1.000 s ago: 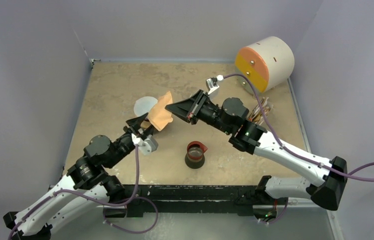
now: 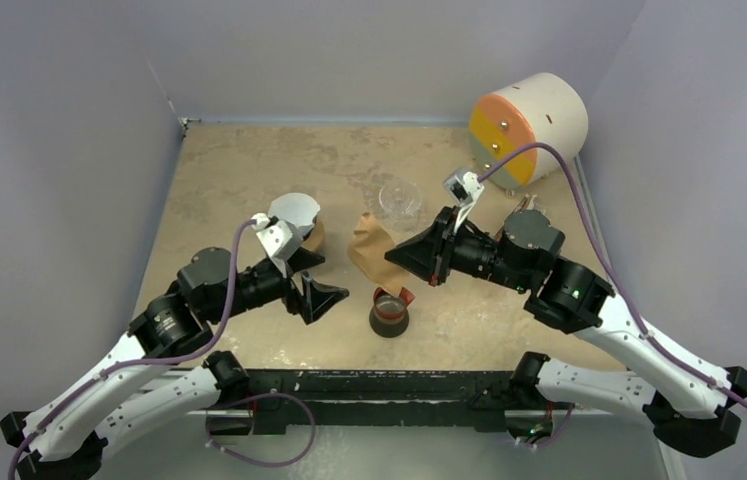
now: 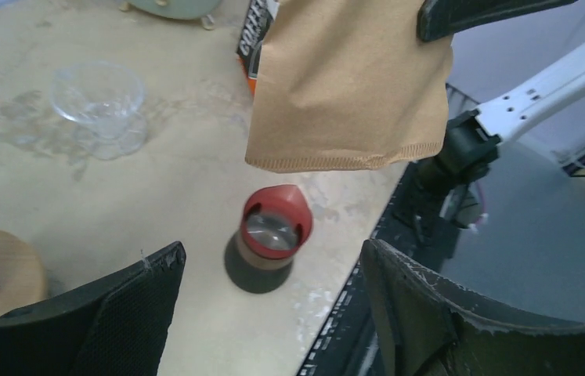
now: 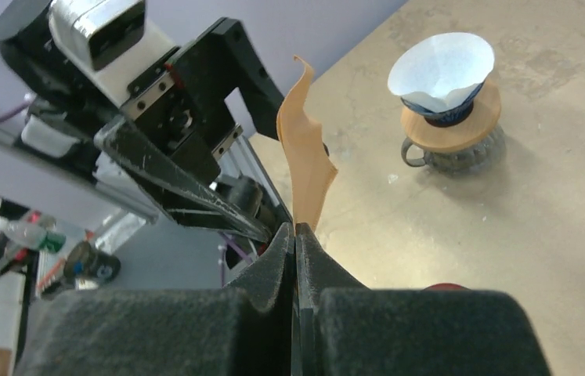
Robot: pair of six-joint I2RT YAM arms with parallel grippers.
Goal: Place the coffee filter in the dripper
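The brown coffee filter (image 2: 371, 250) hangs in the air, its thin edge between the fingertips of my right gripper (image 2: 386, 257), which is shut on it. In the left wrist view the filter (image 3: 352, 94) shows its broad side and a crimped bottom seam; the right wrist view shows it almost edge-on. My left gripper (image 2: 336, 276) is open, nothing between its fingers, left of the filter and apart from it. The dripper (image 4: 442, 69), white inside and blue outside, sits on a wooden ring (image 4: 461, 135) above a glass server (image 4: 465, 159). A white paper filter shows inside it.
A red-rimmed cup (image 2: 389, 312) stands on the table below the filter. A clear glass (image 2: 400, 197) stands farther back. At the back right is a striped drum-shaped box (image 2: 534, 125). Open table lies behind the dripper.
The filter has moved right and toward the front with my right gripper, away from the dripper. My left gripper has turned and now points right, its fingers apart.
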